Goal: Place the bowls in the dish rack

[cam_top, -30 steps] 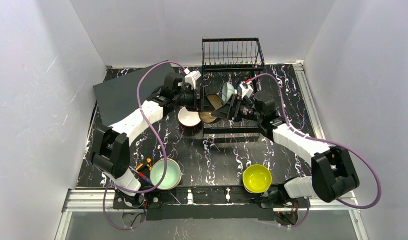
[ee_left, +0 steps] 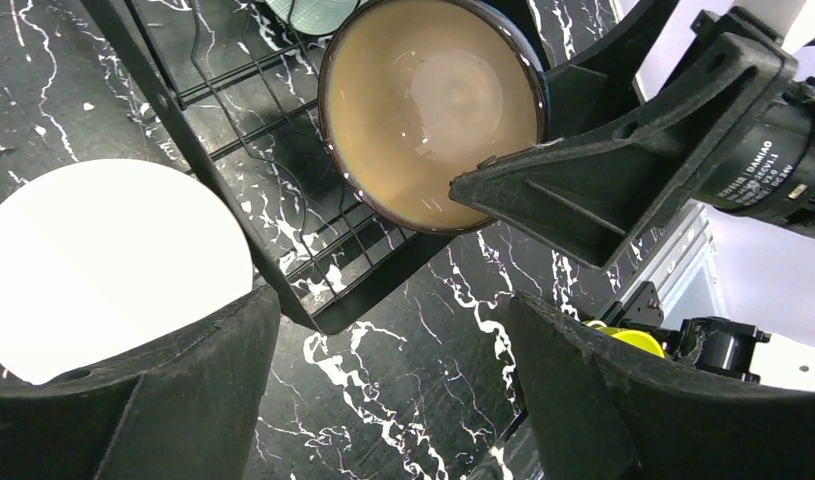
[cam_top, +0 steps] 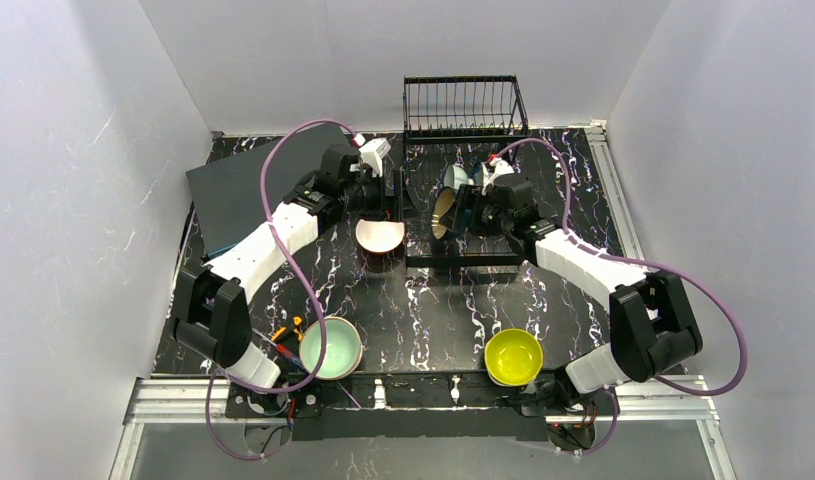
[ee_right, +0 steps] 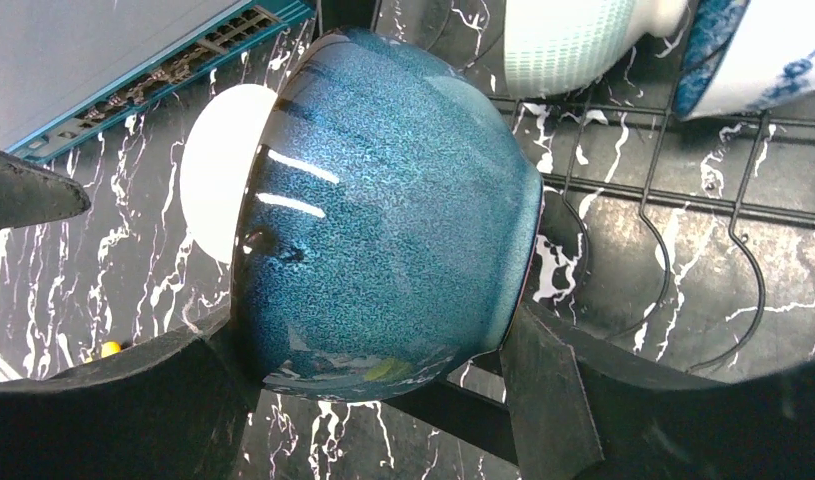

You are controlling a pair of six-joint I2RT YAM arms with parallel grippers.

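Observation:
My right gripper is shut on the blue bowl, which is tilted on its side over the dish rack. Its brown inside faces the left wrist camera, with one right finger across it. Left of the rack, my left gripper stands open and empty. A white bowl sits beside the rack's left edge. Within the rack are a pale ribbed bowl and a blue-and-white bowl. A mint bowl and a lime bowl rest at the front.
A dark grey board lies at the back left. Near the mint bowl are small tools. The rack's wire tier rises at the back. Front middle counter is clear.
The right gripper and blue bowl have moved right, away from the left gripper. The bowl has turned more edge-on to the top view. My left gripper has shifted slightly left.

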